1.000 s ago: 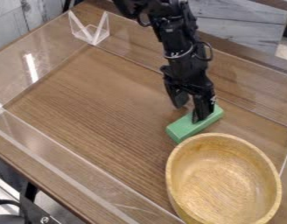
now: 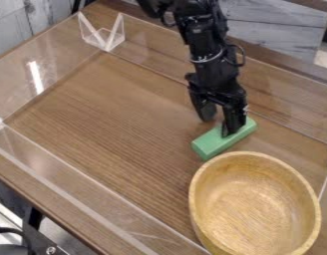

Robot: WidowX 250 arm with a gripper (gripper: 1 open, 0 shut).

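The black robot arm reaches down from the top centre to my gripper (image 2: 221, 122), whose dark fingers stand open over the green block (image 2: 214, 141). The block is a flat, elongated piece lying diagonally on the wooden table. The fingers overlap its upper end in this view, so whether they touch it is hard to tell.
A tan wooden round bowl (image 2: 254, 231) fills the lower right, close below the green block. A clear plastic V-shaped piece (image 2: 104, 33) stands at the top left. The left and middle of the wooden table (image 2: 93, 134) are clear. A cable shows at the lower left edge.
The arm and gripper have shifted very slightly at the green block. The block has shifted very slightly to the back right, and the bowl looks unmoved.
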